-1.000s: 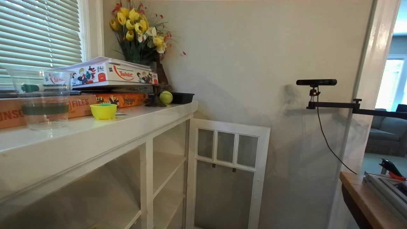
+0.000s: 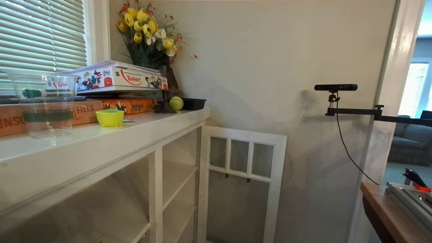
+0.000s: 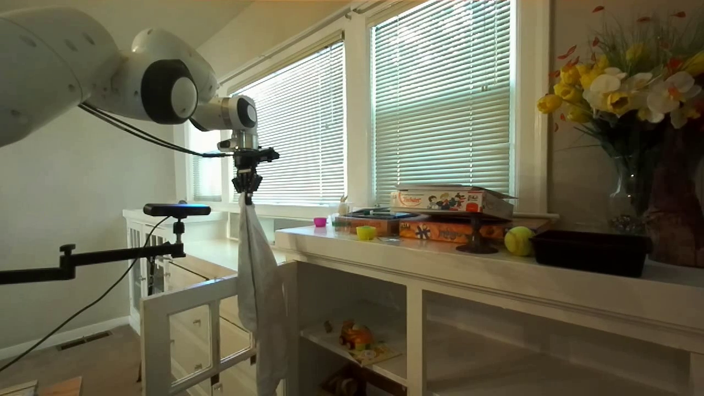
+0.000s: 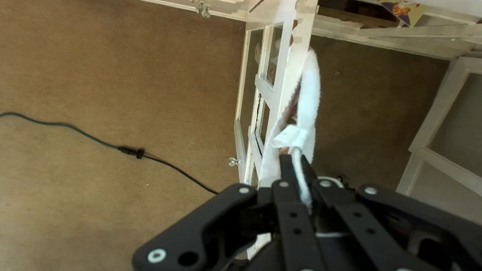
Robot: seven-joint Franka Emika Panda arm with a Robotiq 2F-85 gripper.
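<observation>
A long whitish cloth hangs from my gripper, which is shut on its top end. In the wrist view a narrow fold of the cloth shows beyond the gripper, with a strip pinched between the black fingers. Below them stands a white cabinet door with glass panes, swung out from the cabinet. The cloth drops alongside this door; whether it touches the door I cannot tell. Exterior view 1 shows neither the gripper nor the cloth.
On the white cabinet top stand a yellow cup, game boxes, a tennis ball and a black tray. A camera on an arm is left of the cloth. Carpet lies open below.
</observation>
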